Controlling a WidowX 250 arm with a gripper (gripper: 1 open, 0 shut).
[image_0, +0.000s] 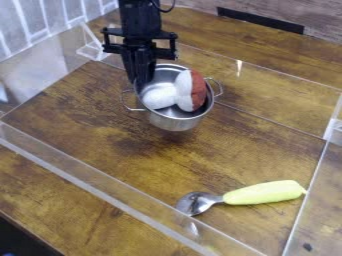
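Note:
A steel pot with wire handles stands in the upper middle of the wooden surface, holding white objects and a red-and-white object. My black gripper is at the pot's upper left rim, shut; whether it touches the pot cannot be told. A spoon with a pale yellow handle lies at the lower right.
Clear plastic walls surround the wooden work surface. The middle and left of the surface are clear.

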